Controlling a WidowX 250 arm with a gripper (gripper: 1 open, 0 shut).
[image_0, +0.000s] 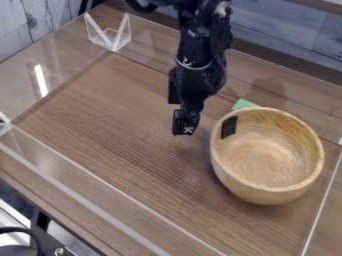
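Note:
My gripper (201, 114) is a black robot hand reaching down from the top centre, open, its fingers left of a large tan bowl (265, 168) on the wooden table. The bowl stands upright at the right, with a dark fingertip or pad near its upper left rim. A small green object (243, 104) lies behind the bowl, partly hidden by it.
The wooden table (100, 150) is clear on the left and in front. A white wire-like holder (110, 32) stands at the back left. Walls border the back right and upper left.

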